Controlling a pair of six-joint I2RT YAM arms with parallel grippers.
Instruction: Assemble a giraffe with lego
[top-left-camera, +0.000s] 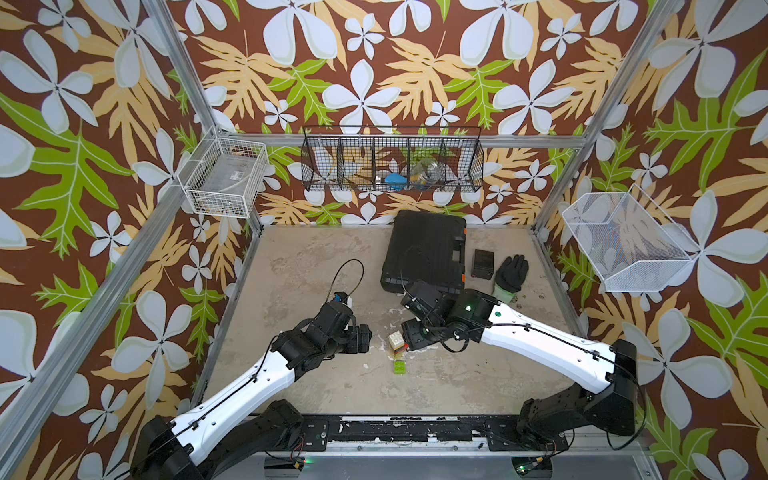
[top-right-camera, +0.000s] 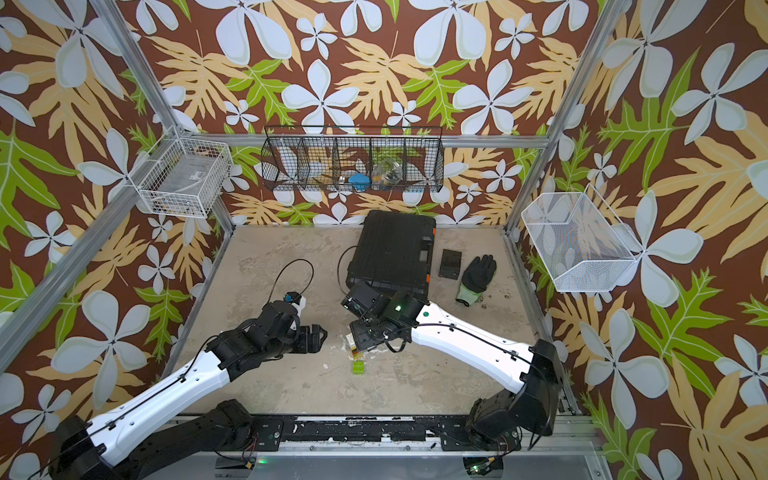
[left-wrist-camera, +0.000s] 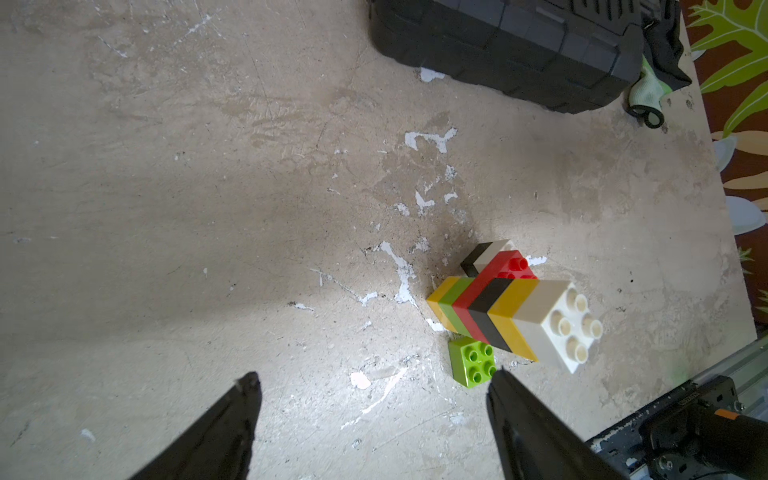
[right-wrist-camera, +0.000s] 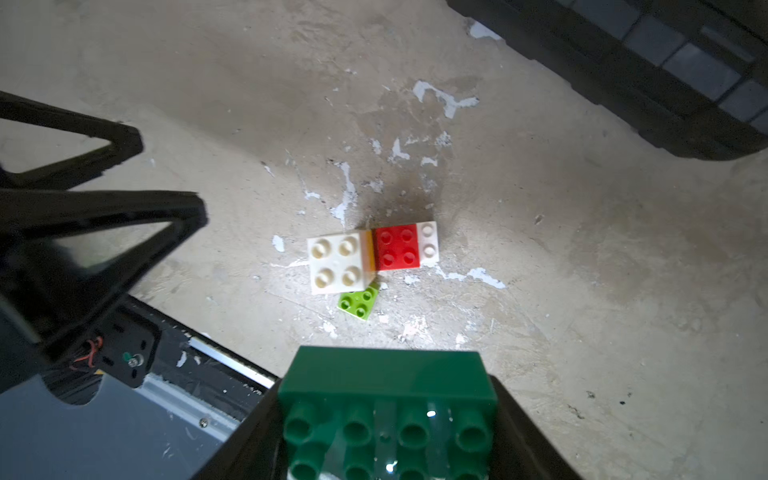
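A stacked lego tower stands mid-table, its white top brick (left-wrist-camera: 570, 326) above yellow, black, red and green layers. A low arm of red (right-wrist-camera: 397, 247) and white bricks (right-wrist-camera: 428, 243) sticks out beside it. Close by lies a lone light-green brick (left-wrist-camera: 473, 361). In the right wrist view, a dark green brick (right-wrist-camera: 388, 376) is held up between the fingers of my right gripper, above the table and near the tower. My left gripper is open and empty, hanging left of the tower.
A black case (top-left-camera: 425, 252) lies at the back, with a small dark box (top-left-camera: 482, 264) and a glove (top-left-camera: 510, 276) to its right. Wire baskets hang on the walls. Table surface at the left (top-left-camera: 272, 264) is bare.
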